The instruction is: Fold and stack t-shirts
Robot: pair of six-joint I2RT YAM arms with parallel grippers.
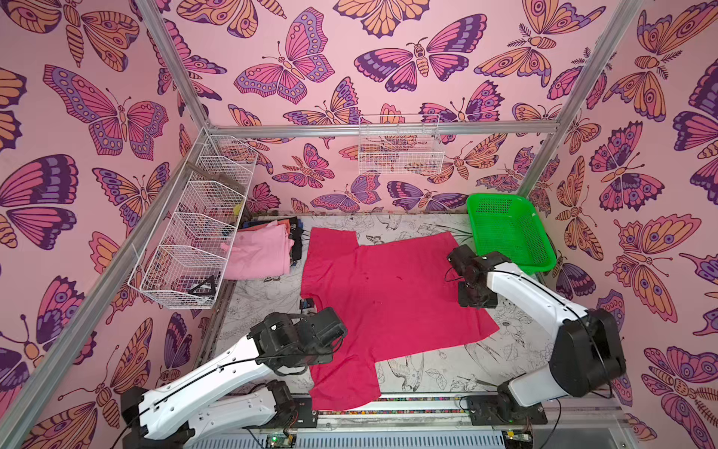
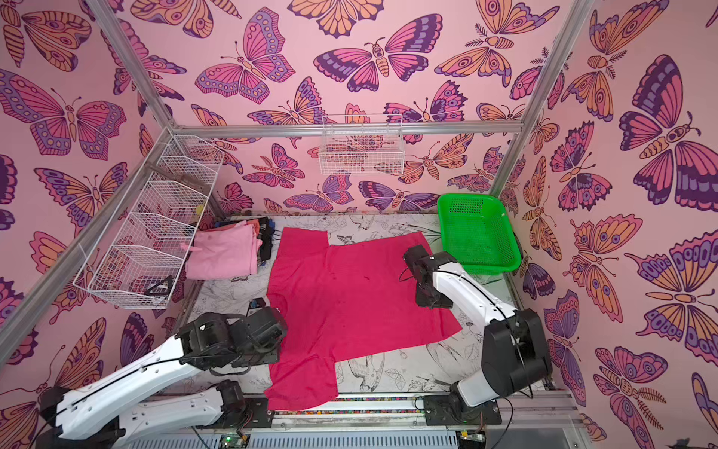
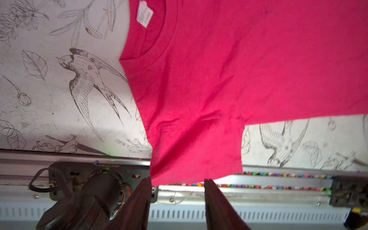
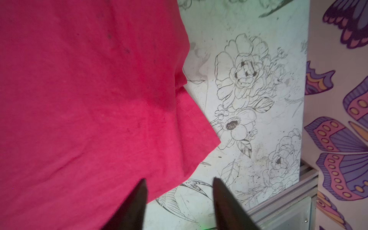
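A magenta T-shirt [image 1: 396, 299] lies spread on the white patterned table, its collar at the left with a white label [image 3: 144, 13], one sleeve reaching over the front edge. My left gripper hangs above that front sleeve, fingers apart, empty. My right gripper is over the shirt's right end, where the hem corner has a small fold; its blurred fingers are apart with nothing between them. A stack of folded shirts [image 1: 256, 254], pink on top, lies at the back left.
A green plastic basket [image 1: 508, 232] stands at the back right. Wire baskets [image 1: 183, 269] line the left side, another [image 1: 401, 157] hangs on the back rail. Bare table shows left of and in front of the shirt.
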